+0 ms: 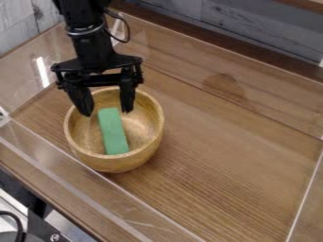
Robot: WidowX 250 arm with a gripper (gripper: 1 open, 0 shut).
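A round tan bowl (145,142) sits on the wooden table toward the left, with a green rectangular block (112,132) lying inside it. My black gripper (106,98) hangs over the back part of the bowl, its fingers spread open to either side, above and behind the block, with nothing seen between them.
The wooden table (233,170) is clear to the right of the bowl and behind it. Its left edge runs near the bowl, with cables at the lower left and a raised ledge at the top right.
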